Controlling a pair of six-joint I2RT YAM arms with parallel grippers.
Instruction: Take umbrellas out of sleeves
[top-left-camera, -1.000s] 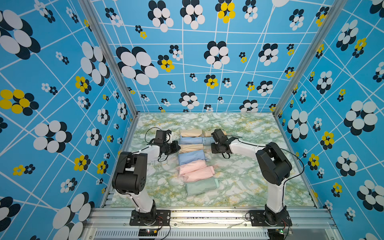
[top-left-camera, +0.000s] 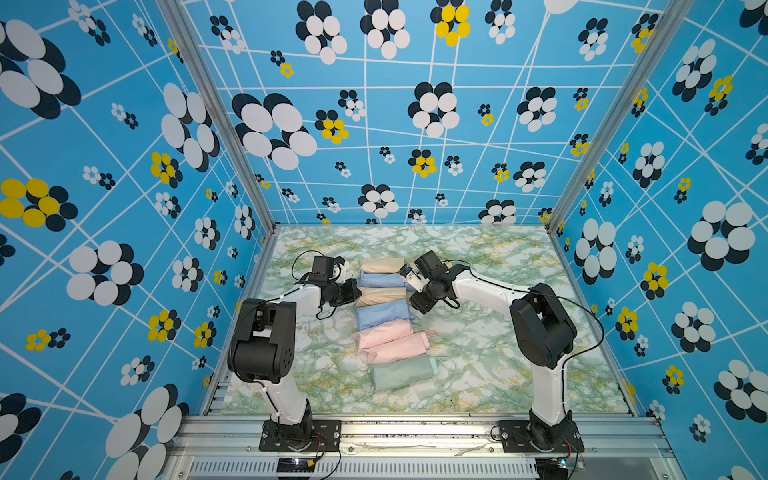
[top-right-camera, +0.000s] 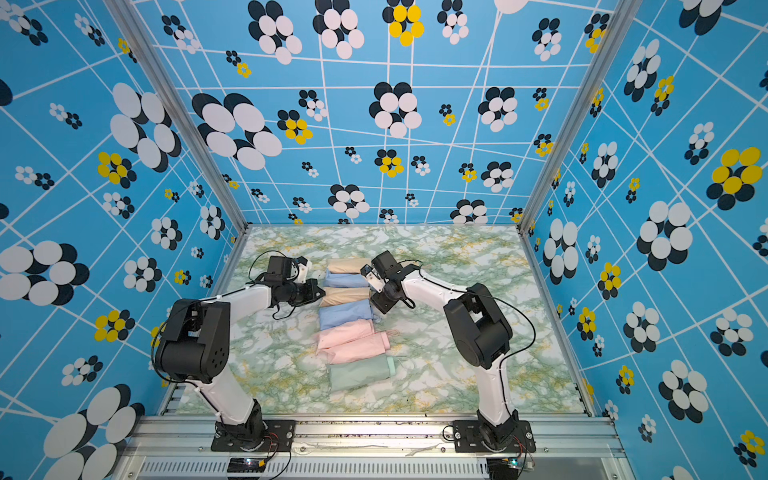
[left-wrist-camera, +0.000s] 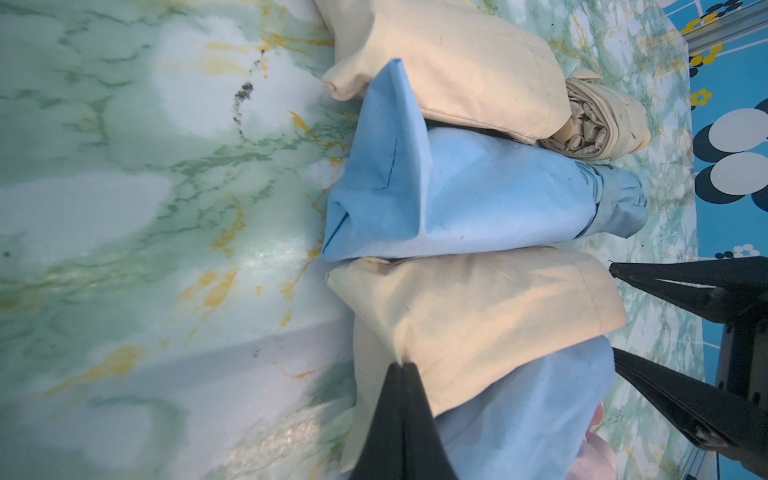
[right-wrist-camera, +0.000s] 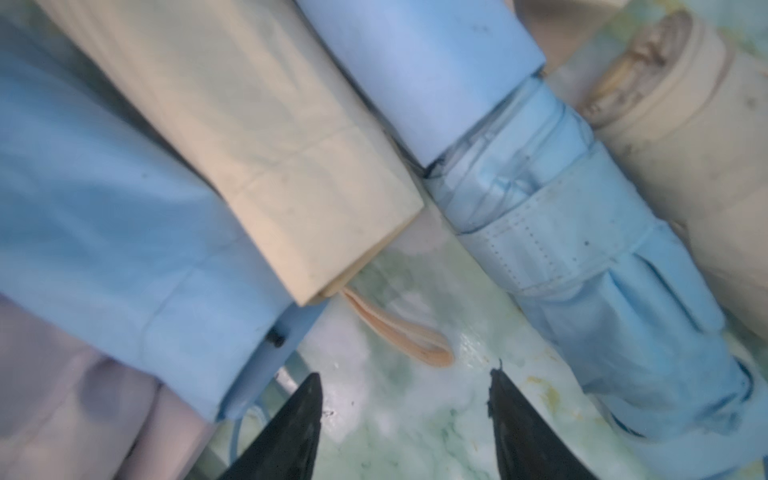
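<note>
Third from the back in the row lies a beige sleeve, creased where the fingertips of my left gripper are shut on its closed end. From its open end, in the right wrist view, a small beige strap loop sticks out. My right gripper stands open just beyond that loop, nothing between its fingers. Behind lies a blue sleeve with its blue umbrella partly out. At the back, a rolled beige umbrella pokes out beside another beige sleeve.
Nearer the front lie another blue sleeve, two pink sleeves close together, and a green sleeve. The marble-patterned table is clear right of the row. Sleeves lie tightly side by side.
My right gripper has moved left, toward the beige sleeve's open end, and turned. The left arm has barely shifted, its gripper staying at the sleeve's left end.
</note>
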